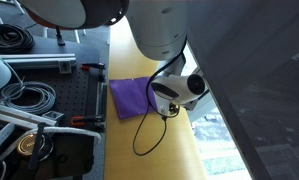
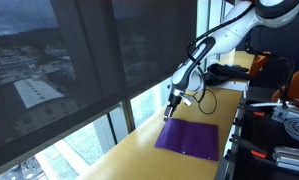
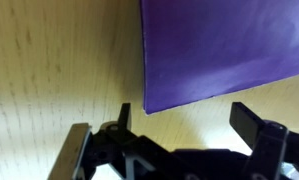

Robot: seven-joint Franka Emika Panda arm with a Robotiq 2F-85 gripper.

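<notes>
A flat purple cloth (image 2: pixel 192 139) lies on the light wooden table (image 2: pixel 109 165); one corner of the same cloth (image 3: pixel 219 50) fills the upper right of the wrist view. In that view my gripper is open, its black fingers spread wide with the cloth's near corner between and ahead of them. Exterior view 2 has the gripper (image 2: pixel 170 116) pointing down close to the cloth's far corner. Whether the fingertips touch the table cannot be made out. The arm covers part of the cloth (image 1: pixel 129 98) in exterior view 1.
A black perforated board (image 1: pixel 74 95) with coiled cables (image 1: pixel 29 98) stands beside the table. A grey blind (image 2: pixel 59 70) and window run along the other side. Bare wood stretches out on the table's near part (image 1: pixel 149 160). A cable hangs from the arm.
</notes>
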